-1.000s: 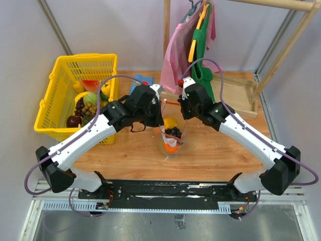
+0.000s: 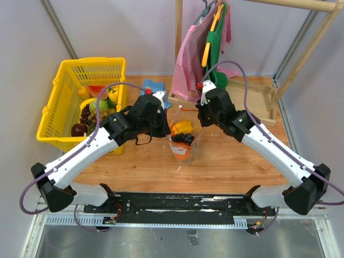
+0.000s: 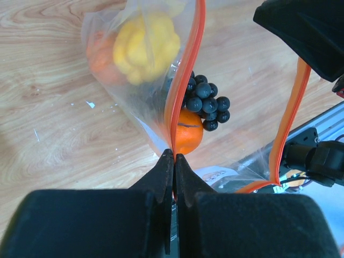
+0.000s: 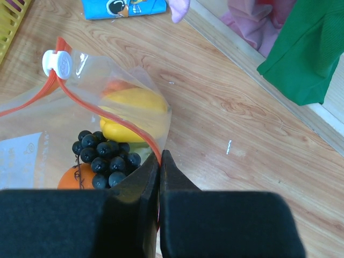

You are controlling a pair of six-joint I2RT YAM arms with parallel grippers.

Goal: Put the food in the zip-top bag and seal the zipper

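Observation:
The zip top bag (image 2: 181, 153) stands mid-table holding a yellow pepper (image 2: 183, 127), black grapes (image 4: 106, 158) and an orange item (image 3: 187, 131). My left gripper is shut on the bag's orange-zippered edge at one side; my right gripper is shut on the opposite zippered edge. The mouth gapes between them. A white zipper slider (image 4: 56, 63) shows at the bag's far corner in the right wrist view.
A yellow basket (image 2: 62, 86) of fruit and vegetables stands at back left. A blue packet (image 4: 123, 7) lies behind the bag. A wooden rack (image 2: 303, 54) with hanging clothes stands at back right. The front table is clear.
Both grippers have moved apart, the left leftward and the right to the right, spreading the bag's mouth wider and exposing more of the food.

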